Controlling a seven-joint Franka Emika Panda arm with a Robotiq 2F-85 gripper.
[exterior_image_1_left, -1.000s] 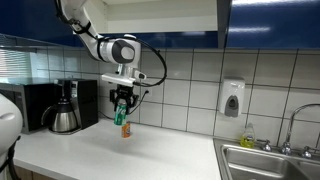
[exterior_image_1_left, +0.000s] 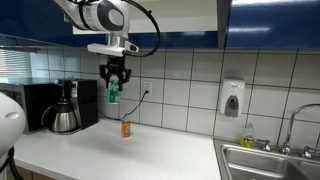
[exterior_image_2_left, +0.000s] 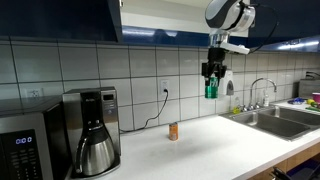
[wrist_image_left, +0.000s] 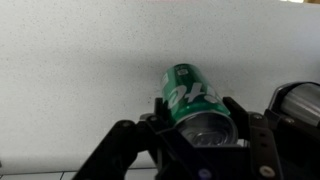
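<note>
A green can with white lettering (wrist_image_left: 190, 95) is held by my gripper, whose dark fingers close around it from both sides in the wrist view. High above the counter (exterior_image_1_left: 125, 158) hangs the same green can (exterior_image_1_left: 113, 92), clear of everything below. The can (exterior_image_2_left: 211, 89) also shows beneath the arm's end in the second exterior view. On the counter by the back wall stands an orange-brown can (exterior_image_1_left: 126, 129), lower than my gripper and apart from it.
A steel coffee maker (exterior_image_2_left: 93, 140) and a microwave (exterior_image_2_left: 24, 140) stand at one end. The sink (exterior_image_1_left: 265, 162), soap bottle (exterior_image_1_left: 248, 135) and wall dispenser (exterior_image_1_left: 231, 97) are at the other. Upper cabinets (exterior_image_1_left: 270, 25) hang overhead. Mid-counter is bare but for the orange-brown can.
The arm has risen and shifted slightly left in the first exterior view, carrying the green can up from near the orange-brown can. The orange-brown can has stayed put.
</note>
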